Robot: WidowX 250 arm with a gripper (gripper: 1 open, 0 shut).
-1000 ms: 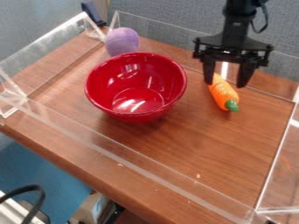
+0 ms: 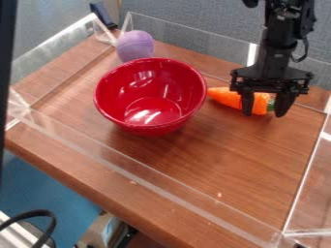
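My black gripper [image 2: 264, 103] is lowered over the orange toy carrot [image 2: 224, 97] at the right back of the wooden surface. The carrot now lies crosswise, its green top to the right, partly hidden by the fingers; whether it is held cannot be told. A red bowl [image 2: 150, 119] sits left of the carrot.
A purple round object [image 2: 135, 46] stands at the back left. Clear plastic walls edge the wooden surface [image 2: 181, 179]. The front and middle right of the surface are free.
My gripper has come down toward the viewer and slightly right onto the carrot. The carrot has turned from lengthwise to crosswise, its green top moving back and right.
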